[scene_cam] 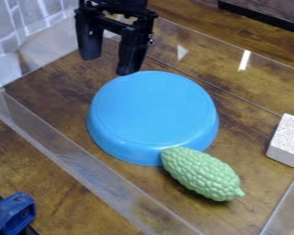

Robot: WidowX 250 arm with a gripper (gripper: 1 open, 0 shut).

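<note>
My black gripper (109, 50) hangs at the upper middle, above and behind a blue round dish (151, 115) that looks upside down on the wooden surface. Its two fingers stand apart with nothing visible between them. A green bumpy toy vegetable (201, 174) lies at the front right of the dish, one tip touching its rim.
A white block (286, 139) sits at the right. Clear low walls border the wooden area (58, 106). A blue object (8, 213) lies outside at the lower left. Bare wood shows left of the dish and at the back right.
</note>
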